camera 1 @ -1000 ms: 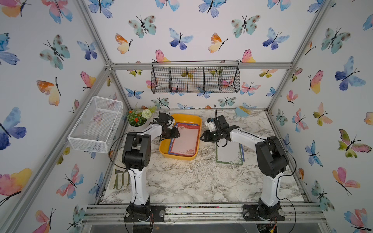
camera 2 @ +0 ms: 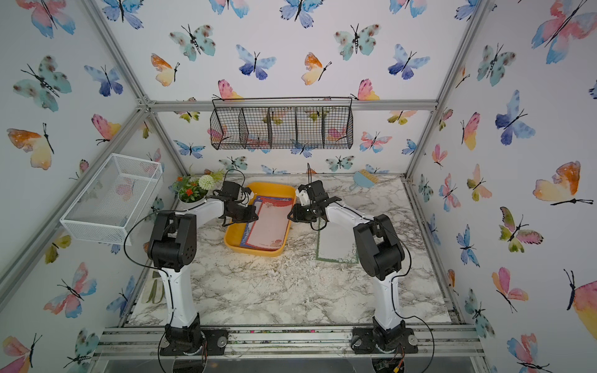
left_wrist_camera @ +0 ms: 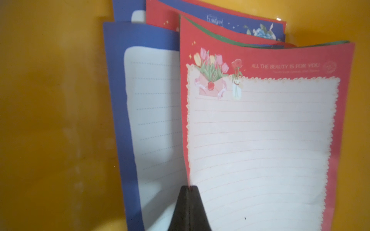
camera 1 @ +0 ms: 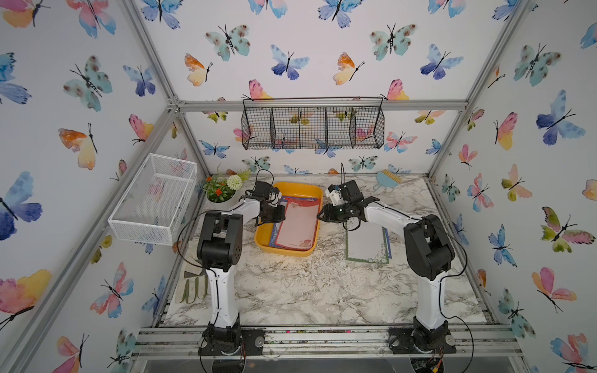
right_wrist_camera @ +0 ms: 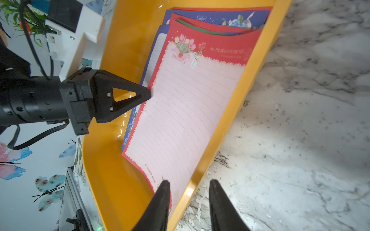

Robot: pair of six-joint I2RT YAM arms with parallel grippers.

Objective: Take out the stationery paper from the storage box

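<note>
The orange storage box (camera 1: 261, 239) holds red- and blue-bordered stationery sheets. My left gripper is shut, fingertips at the left edge of the top red sheet (left_wrist_camera: 262, 146), over the blue sheet (left_wrist_camera: 150, 115); whether paper is between them is unclear. In the right wrist view the red sheet (right_wrist_camera: 185, 100) leans toward the box's right wall. My right gripper is open, fingers straddling that wall's rim (right_wrist_camera: 219, 134) from above.
Other sheets (camera 1: 367, 245) lie right of the box. A potted plant (camera 1: 217, 186), white wire basket (camera 1: 143, 199) and gloves (camera 1: 189, 286) are at the left. The table's front middle (camera 1: 311, 292) is clear.
Over the last second my right gripper has moved slightly back and left toward the box. The left arm has shifted slightly, and the top sheet sits a little further right.
</note>
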